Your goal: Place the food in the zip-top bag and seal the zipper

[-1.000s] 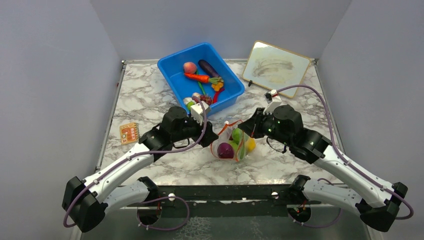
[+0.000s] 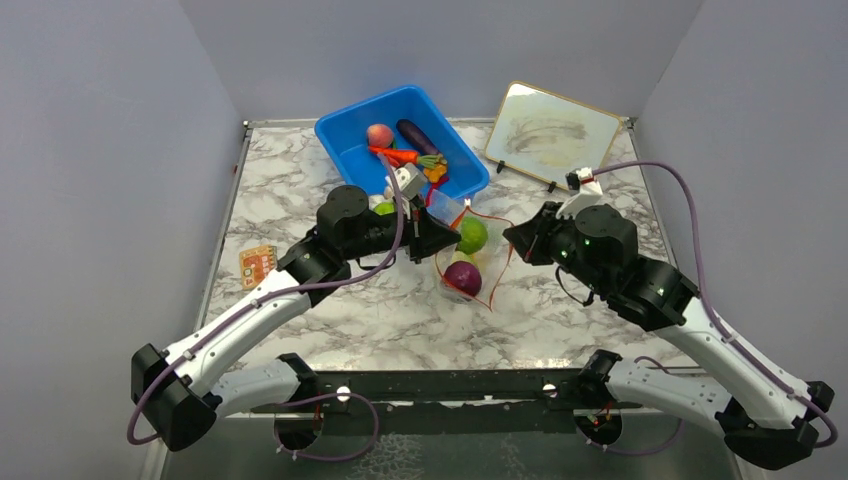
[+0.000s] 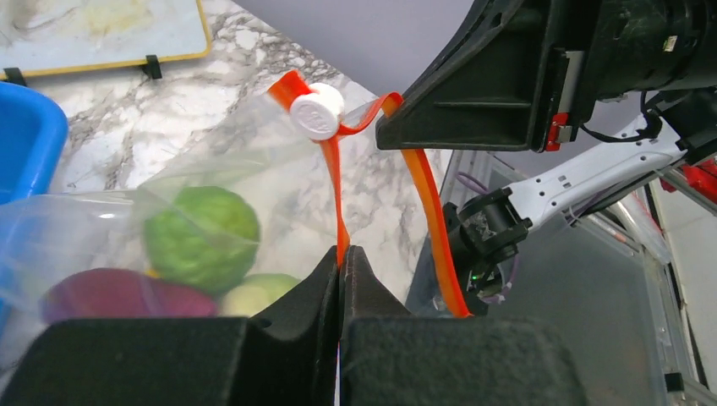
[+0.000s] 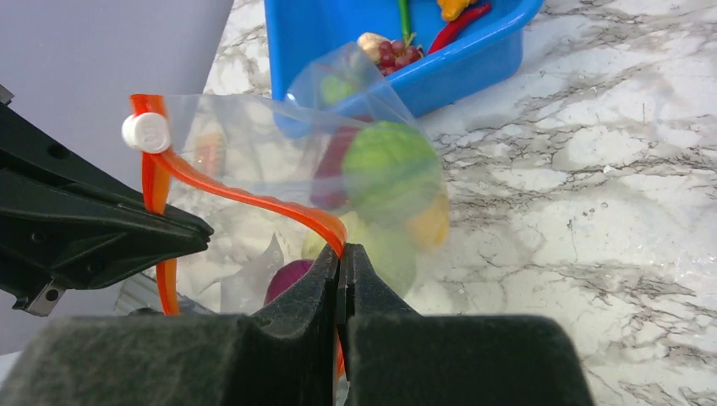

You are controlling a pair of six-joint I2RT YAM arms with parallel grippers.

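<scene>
A clear zip bag (image 2: 493, 272) with an orange zipper edge (image 4: 254, 200) and a white slider (image 3: 317, 112) is stretched between my two grippers, its mouth open. Inside lie a purple onion (image 2: 462, 278), a green vegetable (image 3: 203, 237) and other produce blurred by the plastic. On one side of the mouth, my left gripper is shut on the orange edge. My right gripper is shut on the edge across from it; the slider sits on the zipper strip near the left fingers in the right wrist view.
A blue bin (image 2: 352, 150) at the back holds a peach (image 2: 380, 137), an eggplant (image 2: 416, 136), carrots and other produce. A whiteboard (image 2: 553, 135) stands back right, and a small orange notebook (image 2: 257, 267) lies at left. Bare marble surrounds the bag.
Both grippers have moved toward the back and right, carrying the bag's edge with them. The bag's mouth is drawn wider, and the bag now overlaps the bin's near corner.
</scene>
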